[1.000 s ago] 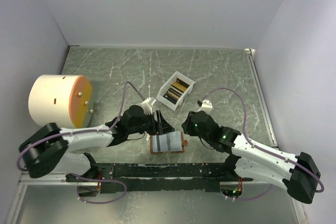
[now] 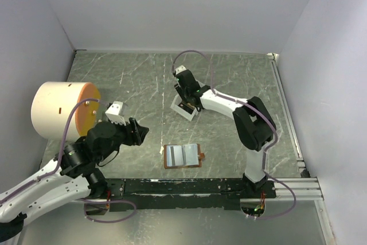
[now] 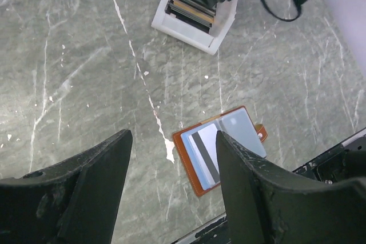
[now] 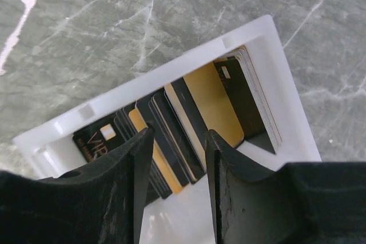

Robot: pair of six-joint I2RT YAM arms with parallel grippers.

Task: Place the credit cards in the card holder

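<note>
A white tray (image 4: 274,72) holds a row of dark, tan and grey cards (image 4: 223,101). My right gripper hangs over it with a gap between its fingers, which look empty. The card holder (image 3: 203,158), an orange-brown rimmed case with clear sleeves and pale cards, lies at the front centre of the table. My left gripper (image 2: 136,131) is open and empty, to the left of and behind the holder; in the left wrist view its fingers frame the floor beside it.
A cream cylinder with an orange face (image 2: 60,110) stands at the left. Walls surround the marble surface (image 2: 126,67). Free floor lies left and right of the tray.
My right arm has moved back from beside the holder to over the white tray. My left arm has drawn away leftward from over the holder.
</note>
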